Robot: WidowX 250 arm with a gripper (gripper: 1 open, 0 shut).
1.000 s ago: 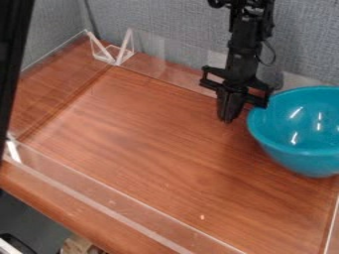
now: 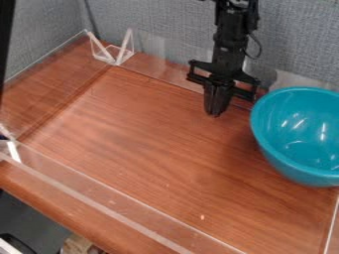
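Note:
My black gripper (image 2: 216, 101) points down over the wooden table (image 2: 133, 159) near the back, just left of a large turquoise bowl (image 2: 298, 139). Its fingertips look closed, with nothing visible between them. Whether they touch the table is hard to tell.
A white wire stand (image 2: 111, 52) is at the back left. Grey walls border the back, and a clear low edging runs along the front. The middle and left of the table are bare.
My gripper has shifted left, away from the bowl, since about a second ago. The bowl looks almost unmoved, perhaps slightly lower in view than a second ago.

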